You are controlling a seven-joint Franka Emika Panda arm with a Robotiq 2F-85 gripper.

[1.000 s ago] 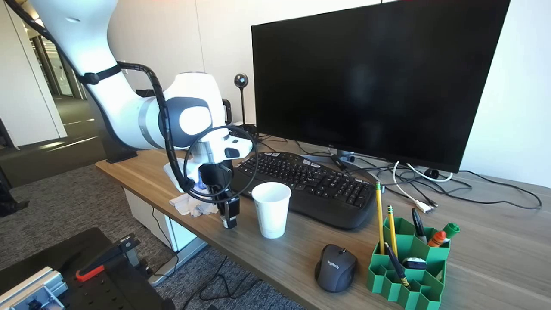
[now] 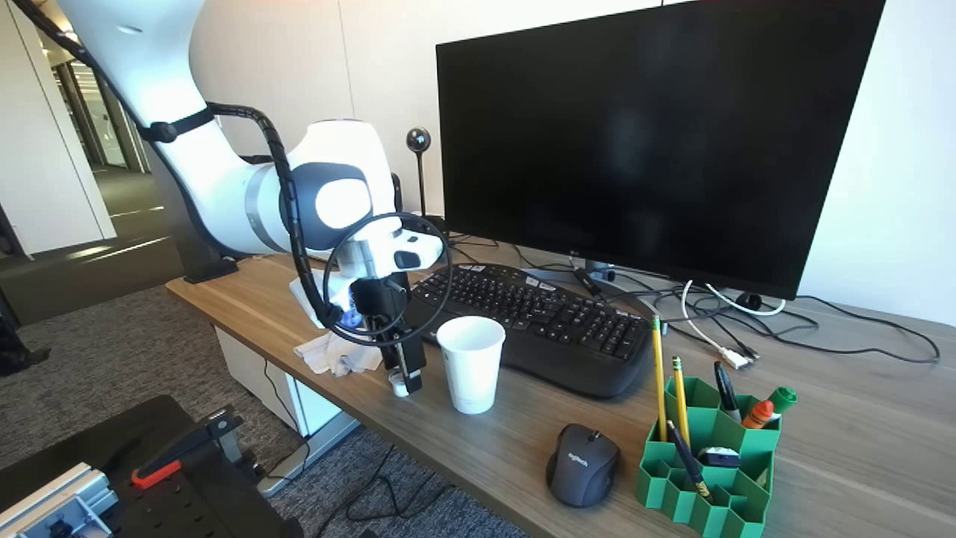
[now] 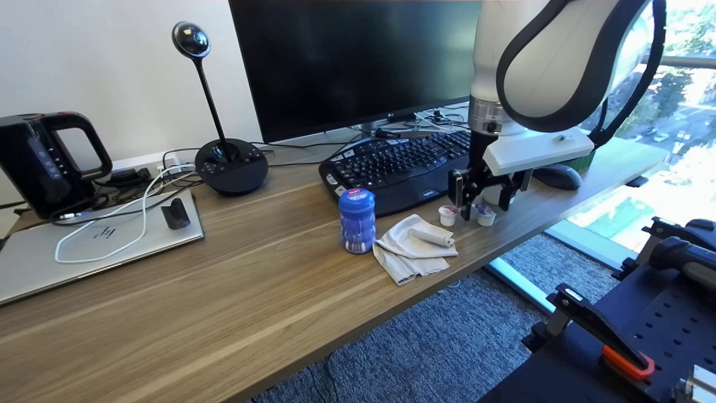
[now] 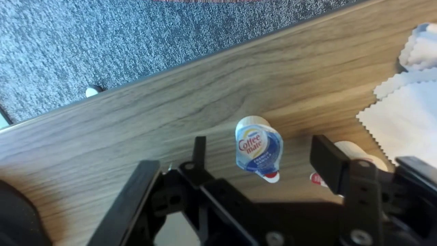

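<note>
A Coffee mate creamer cup with a blue and white lid [image 4: 258, 148] sits on the desk between my gripper's parted fingers, with clear space on both sides in the wrist view. My gripper is open over it and holds nothing. Exterior view 2 shows the gripper [image 3: 486, 200] low over the desk with that creamer [image 3: 485, 217] beneath it. A second creamer cup [image 3: 447, 215] lies just to the left there; in the wrist view a finger partly covers this other creamer [image 4: 350, 148].
A white paper cup [image 2: 472, 368] stands close to the gripper, with the keyboard [image 2: 556, 314] behind. Near the creamers lie a crumpled cloth [image 3: 416, 245] and a blue bottle [image 3: 357, 221]. The desk's front edge is close by.
The gripper has shifted slightly up and to the right in exterior view 1. More of the white creamer cup now shows at its fingertips. The paper cup has not moved.
</note>
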